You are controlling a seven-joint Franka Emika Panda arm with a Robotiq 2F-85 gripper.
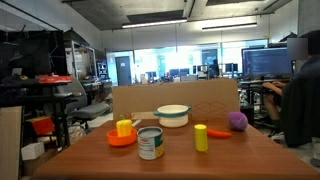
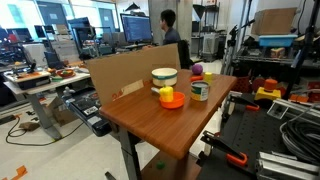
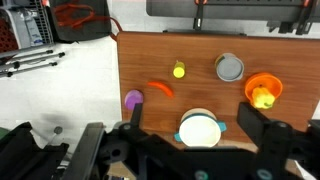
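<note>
Far below my gripper, the tabletop (image 3: pixel 208 70) fills the middle of the wrist view. The two dark fingers stand wide apart at the lower left and right, so the gripper is open and empty. On the table are a small yellow cylinder (image 3: pixel 179 70), an open-topped can (image 3: pixel 229 67), an orange bowl (image 3: pixel 249 84) holding a yellow object (image 3: pixel 262 97), a red-orange elongated item (image 3: pixel 160 88), a purple round object (image 3: pixel 133 98) and a white pot (image 3: pixel 200 131) with teal handles. The arm is out of sight in both exterior views.
A cardboard panel (image 1: pixel 225 96) stands upright along the table's edge behind the pot (image 1: pixel 172 118). Bare wood (image 1: pixel 185 160) lies free along the near side. A person (image 2: pixel 168 28) is in the background.
</note>
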